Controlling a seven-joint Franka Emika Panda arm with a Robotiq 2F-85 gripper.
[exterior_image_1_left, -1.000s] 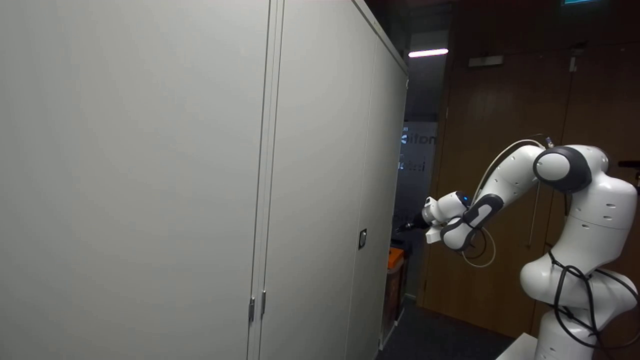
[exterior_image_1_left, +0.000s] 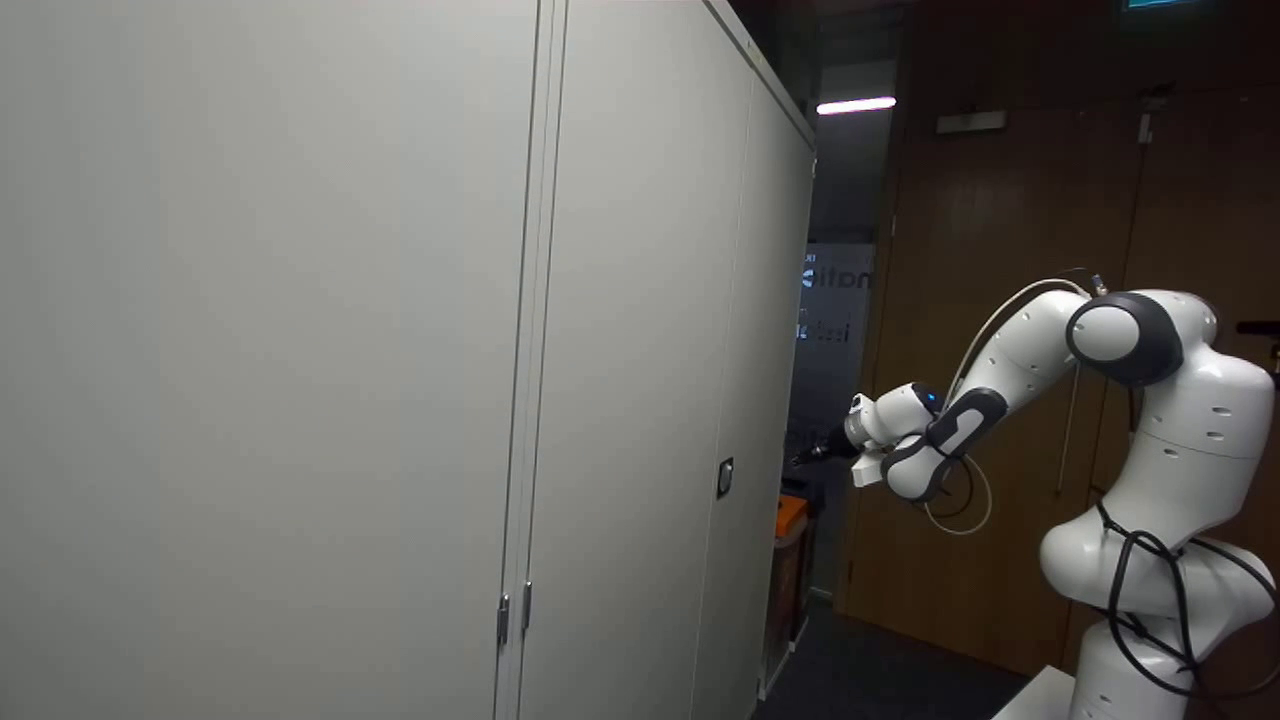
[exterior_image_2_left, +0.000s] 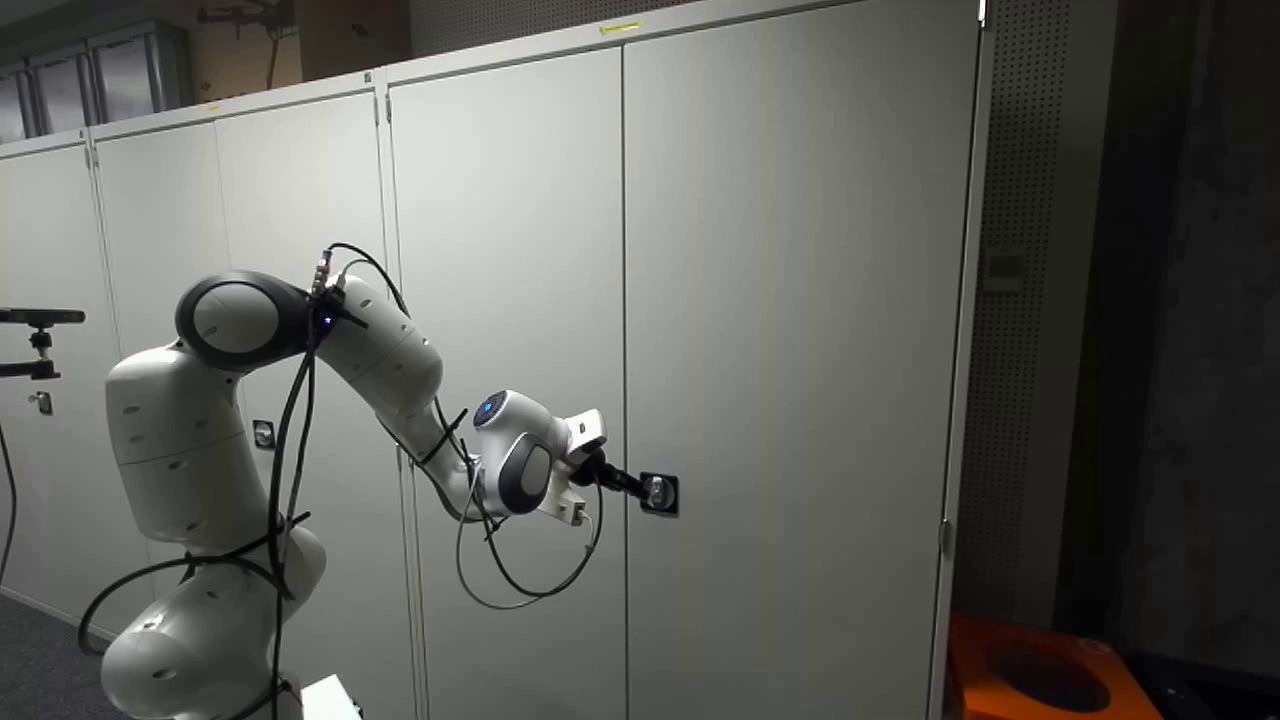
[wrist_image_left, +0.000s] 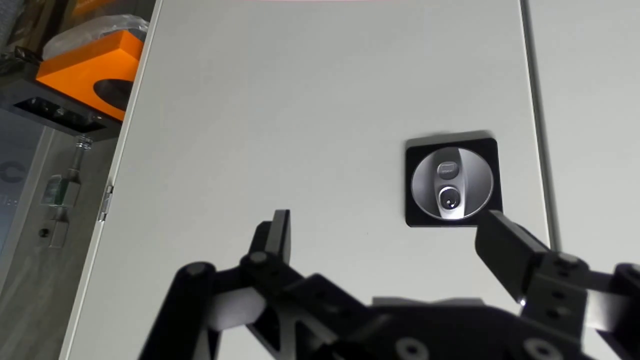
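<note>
My gripper stands open in the wrist view, its two black fingers wide apart and nothing between them. Beyond them is a grey cabinet door (wrist_image_left: 270, 150) with a round silver lock handle (wrist_image_left: 423, 180) on a black square plate, above and left of the right fingertip. In exterior view 2 my gripper (exterior_image_2_left: 642, 488) points at the same handle (exterior_image_2_left: 659, 493) and overlaps it, so contact cannot be judged there. From the side, in exterior view 1, the gripper (exterior_image_1_left: 797, 461) appears apart from the cabinet front (exterior_image_1_left: 636, 360). Both cabinet doors look closed.
An orange-topped bin (exterior_image_2_left: 1008, 672) stands beyond the cabinet's right end. More grey cabinets (exterior_image_2_left: 156, 216) continue to the left in exterior view 2. Cables (exterior_image_2_left: 564, 588) hang loosely below the wrist. Dark floor (exterior_image_1_left: 888, 660) lies clear between arm and cabinet.
</note>
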